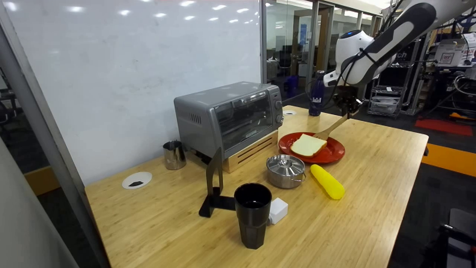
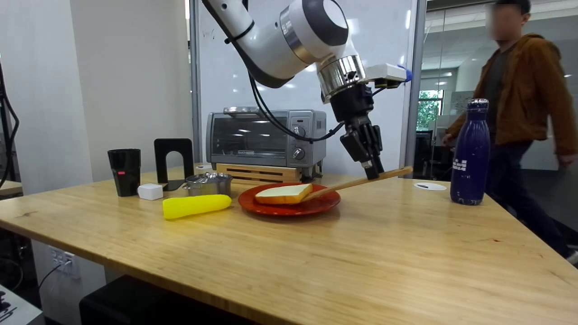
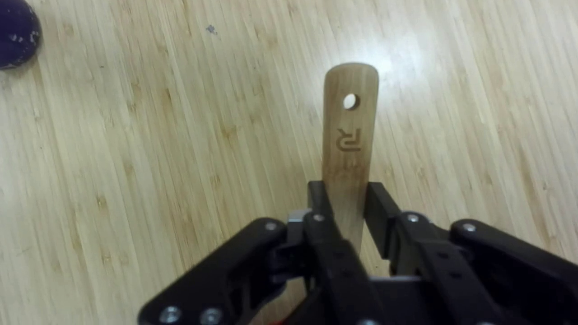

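A wooden spatula (image 1: pixel 332 128) slants down from my gripper (image 1: pixel 349 115) toward a red plate (image 1: pixel 337 154). In the wrist view its flat handle (image 3: pixel 349 119) lies between the fingers of my gripper, which flank it closely on both sides. The handle's end sticks out past the fingertips, above the table. In exterior view 2 the spatula (image 2: pixel 352 184) meets the near edge of a slice of bread (image 2: pixel 282 194). That bread rests on the plate. The spatula's blade is mostly hidden there, and how far it reaches under the bread cannot be told.
A toaster oven (image 1: pixel 223 109) stands behind the plate. Close to the plate are a lidded steel pot (image 1: pixel 285 172) and a yellow object (image 1: pixel 328 182). A dark blue bottle (image 2: pixel 469 154) stands near my arm. The table's front right is clear. Behind the bottle, a person (image 2: pixel 512 97) walks by.
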